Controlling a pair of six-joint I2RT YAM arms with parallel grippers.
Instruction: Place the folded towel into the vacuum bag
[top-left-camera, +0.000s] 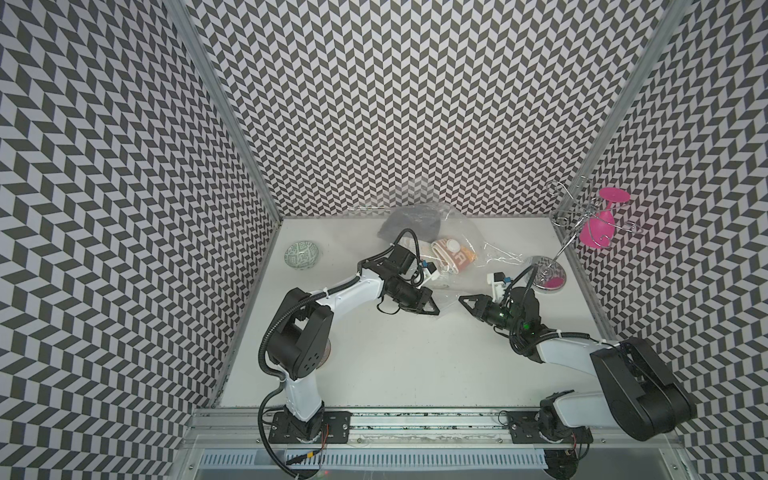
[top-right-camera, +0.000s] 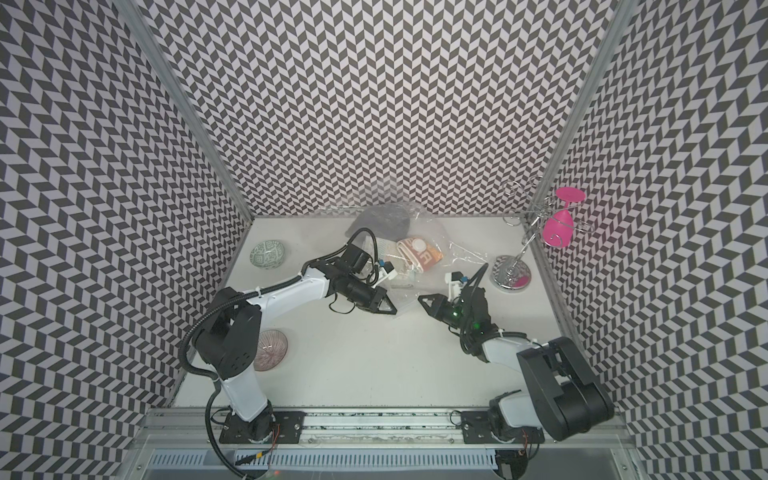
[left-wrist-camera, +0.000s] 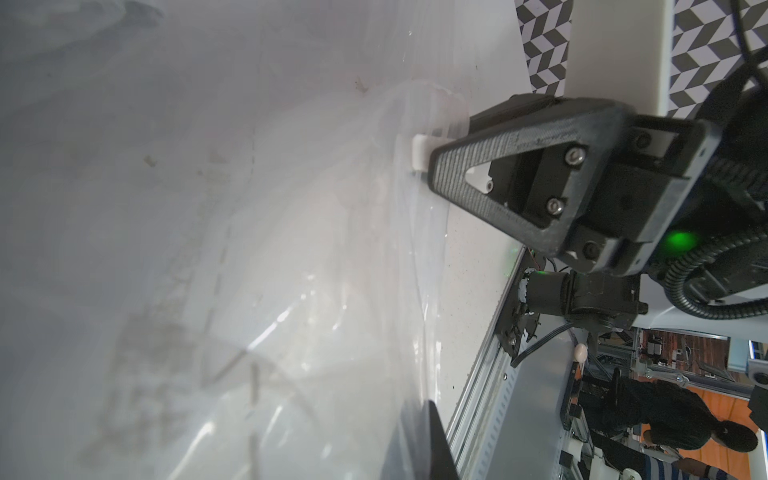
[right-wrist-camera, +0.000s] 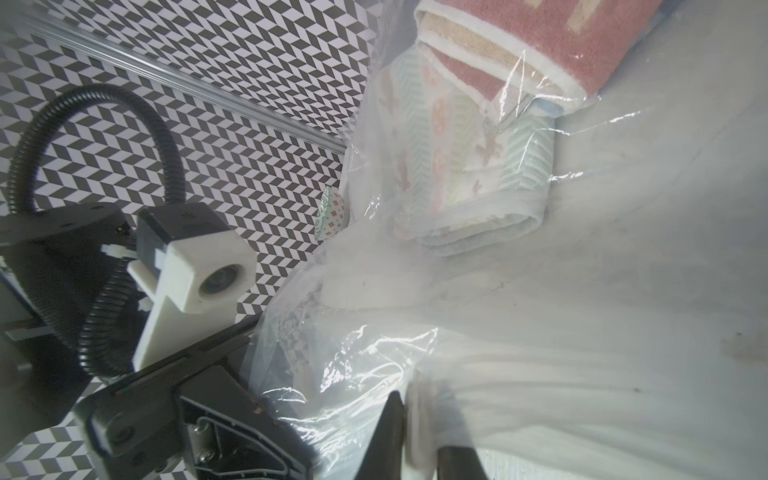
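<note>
A clear plastic bag (top-left-camera: 496, 252) lies along the back of the table, with folded towels (top-left-camera: 453, 254) seen through it, pink and patterned in the right wrist view (right-wrist-camera: 536, 48), and a dark cloth (top-left-camera: 406, 224) behind. My left gripper (top-left-camera: 432, 304) is at the bag's front edge, shut, with only thin film at most between its fingers. My right gripper (top-left-camera: 465, 302) faces it from the right at the same front edge, plastic around its fingertips; whether it grips the film is unclear.
A green dish (top-left-camera: 301, 254) sits at back left, a pink dish (top-right-camera: 272, 349) behind the left arm. A chrome stand (top-left-camera: 549, 272) holds a pink glass (top-left-camera: 598, 230) at back right. The front middle of the table is clear.
</note>
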